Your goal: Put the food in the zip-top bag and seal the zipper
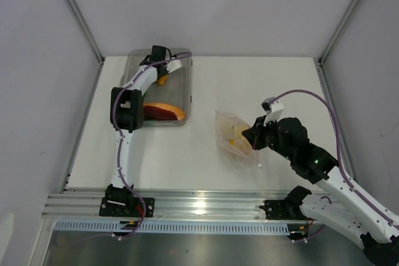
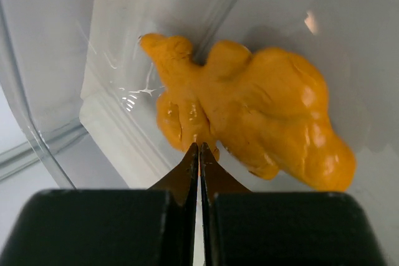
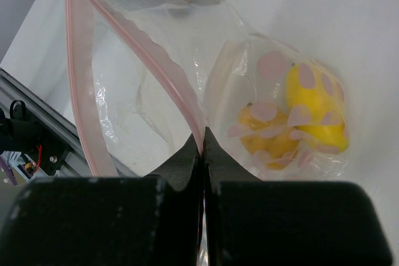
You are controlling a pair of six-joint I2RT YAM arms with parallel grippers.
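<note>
My left gripper is shut inside the plastic bin (image 1: 174, 95), its tips against an orange lumpy food piece (image 2: 274, 110), with nothing clearly between them. A hot dog (image 1: 163, 111) lies at the bin's front. My right gripper is shut on the pink zipper edge of the clear bag (image 3: 143, 48). Inside the bag are yellow food (image 3: 308, 95) and an orange-yellow piece (image 3: 259, 144).
The bin stands at the back left of the white table. The front left and back right of the table are clear, with walls around.
</note>
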